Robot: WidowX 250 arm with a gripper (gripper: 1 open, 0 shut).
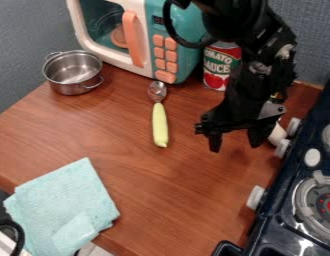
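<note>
The black arm reaches down from the top right, and its gripper point(233, 133) hangs low over the right part of the wooden table, beside the stove. Its fingers point downward; whether anything sits between them is hard to see. A small white object point(277, 133) shows partly behind it, near the stove's knobs. A yellow-handled utensil point(160, 124) with a metal head lies left of the gripper.
A steel pot point(73, 72) stands back left, a toy microwave point(165, 55) and red can point(216, 65) at the back. A folded cloth point(61, 208) lies front left. The black stove point(304, 200) lines the right edge. The table's middle is clear except for the yellow-handled utensil.
</note>
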